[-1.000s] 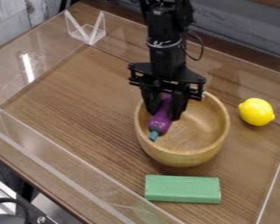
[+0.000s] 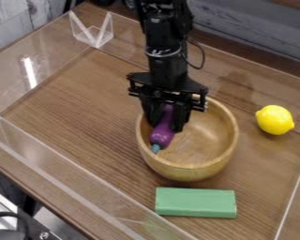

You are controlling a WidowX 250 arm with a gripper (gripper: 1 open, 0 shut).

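Observation:
The black gripper (image 2: 168, 109) reaches down from the top into the left part of a round tan bowl (image 2: 198, 154), shut on a purple object (image 2: 165, 131) with a small teal tip at its lower end, which is inside the bowl near its left wall. The fingertips are partly hidden by the gripper's body and the object.
A yellow lemon-like object (image 2: 274, 120) lies right of the bowl. A green block (image 2: 195, 202) lies in front of it. The wooden table (image 2: 59, 122) is bare on the left except for a clear plastic holder near the back, with edges at left and back.
The gripper, purple object and bowl have shifted slightly left and toward the camera; the lemon and green block look nearly unmoved.

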